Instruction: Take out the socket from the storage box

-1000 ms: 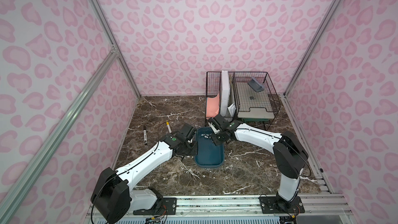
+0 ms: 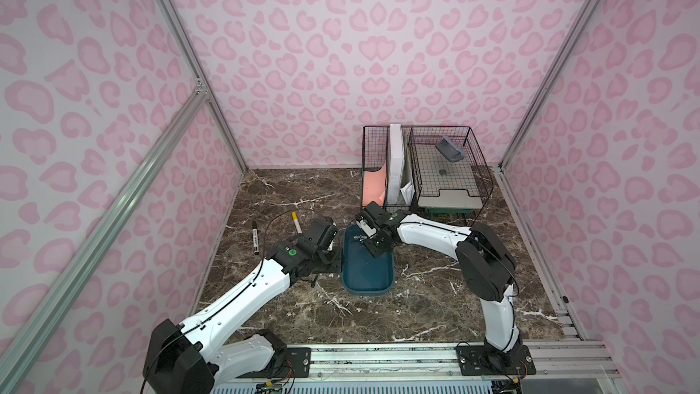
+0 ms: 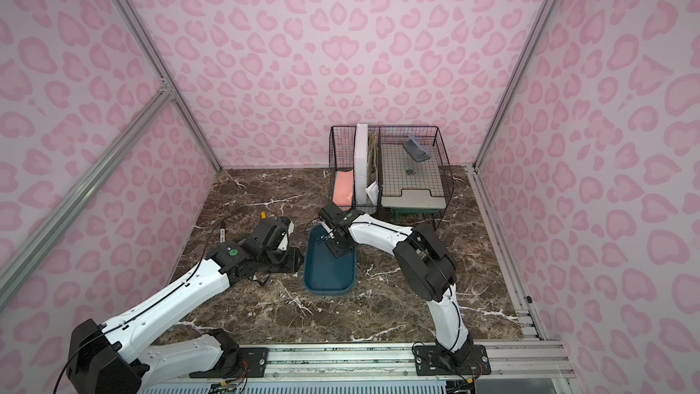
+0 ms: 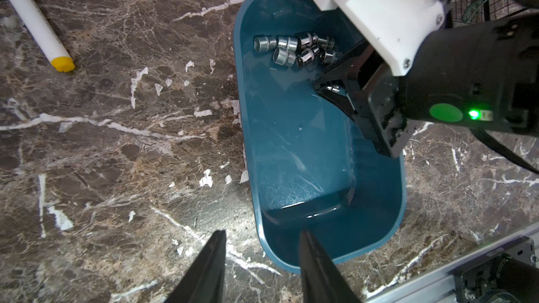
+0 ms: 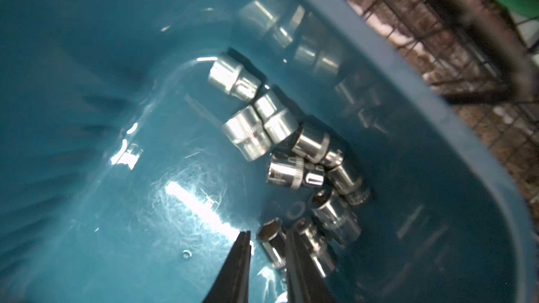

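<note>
Several shiny metal sockets (image 5: 285, 170) lie clustered at the far end of the blue storage box (image 4: 251, 162). My right gripper reaches down into the box from the right side. Its fingers are closed around one socket beside the cluster; in the left wrist view a glint of metal shows between the dark fingers. Whether that socket is clear of the box floor is hard to tell. My left gripper is above the table at the box's left edge, its fingers apart with nothing between them.
A black wire rack (image 2: 441, 167) with folders stands behind the box. On the left lie a white marker with a yellow end (image 4: 39, 22) and a black-capped marker (image 2: 255, 239). The table in front of the box is clear.
My right gripper has shifted left and a little farther over the sockets, now covering more of them from above. The left arm has drawn slightly left, away from the box.
</note>
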